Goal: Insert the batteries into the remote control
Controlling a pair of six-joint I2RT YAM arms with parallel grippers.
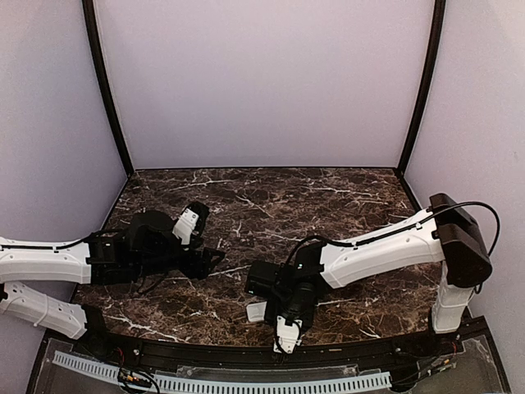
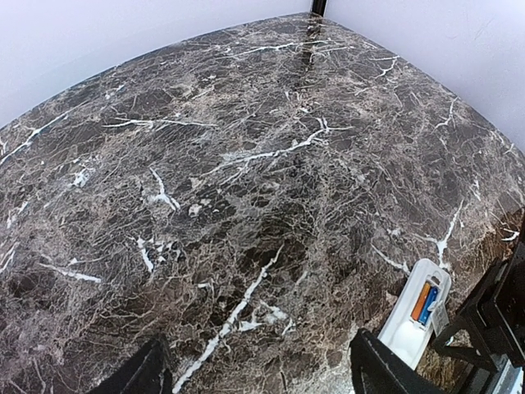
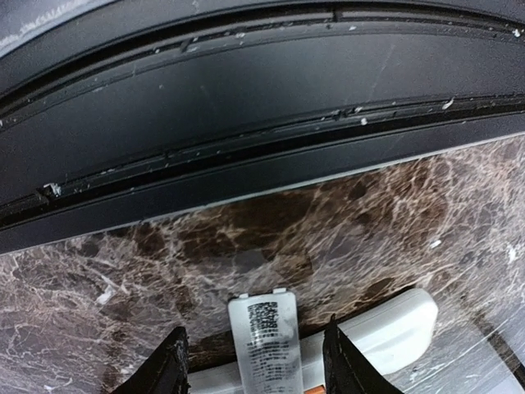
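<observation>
The white remote (image 2: 402,332) lies on the marble table, with an orange and a blue battery (image 2: 425,302) in its compartment. In the right wrist view its white body (image 3: 385,328) runs crosswise, and a pale, upright piece (image 3: 265,336), apparently the battery cover, sits between the open fingers of my right gripper. In the top view that gripper's arm covers most of the remote. My left gripper hovers left of the remote, fingers apart, nothing visible between them.
The dark marble tabletop (image 1: 271,197) is clear behind and left of the remote. The dark front rail (image 3: 246,98) runs close by my right gripper, and walls (image 1: 57,139) border the table.
</observation>
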